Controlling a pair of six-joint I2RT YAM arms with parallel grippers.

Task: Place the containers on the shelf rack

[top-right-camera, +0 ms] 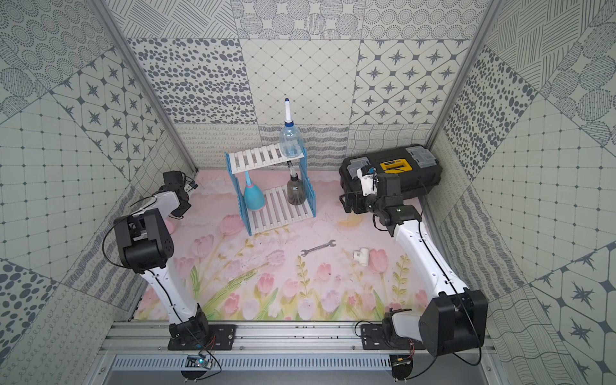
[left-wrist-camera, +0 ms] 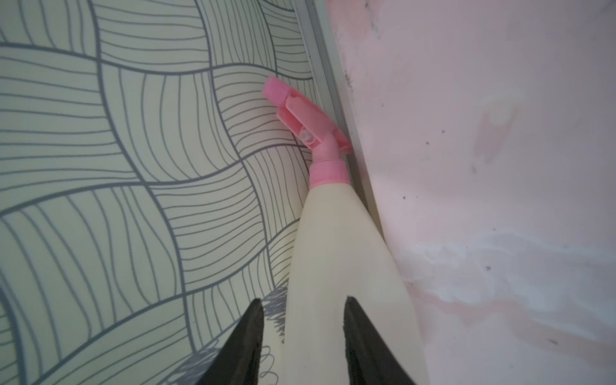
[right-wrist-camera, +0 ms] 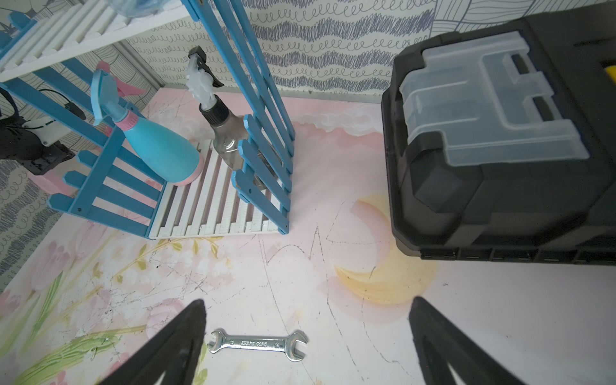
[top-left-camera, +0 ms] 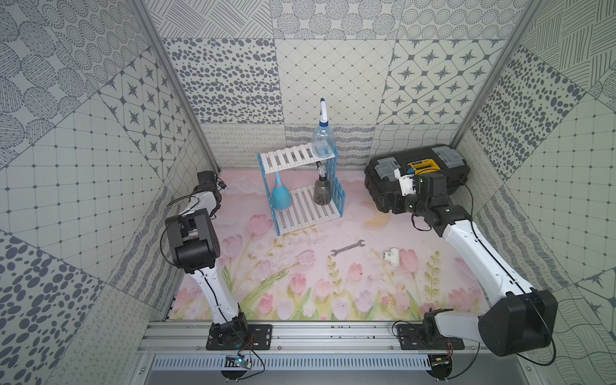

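Note:
In the left wrist view a pale spray bottle (left-wrist-camera: 346,276) with a pink trigger head (left-wrist-camera: 308,122) stands against the patterned wall. My left gripper has its fingers (left-wrist-camera: 243,349) apart in front of the bottle's body; contact cannot be told. From above, the left arm largely hides this bottle. The blue-and-white two-level shelf (top-left-camera: 308,221) stands at the back middle, holding a turquoise spray bottle (top-left-camera: 281,197) and a grey one (top-left-camera: 322,191) below, with a clear one (top-left-camera: 323,142) on top. My right gripper is open and empty, before the toolbox.
The black toolbox (top-left-camera: 417,173) occupies the back right. A wrench (top-left-camera: 347,247) and a white pipe fitting (top-left-camera: 391,256) lie on the flowered table. Bare slats show on the shelf's upper left, and the table's front half is mostly clear.

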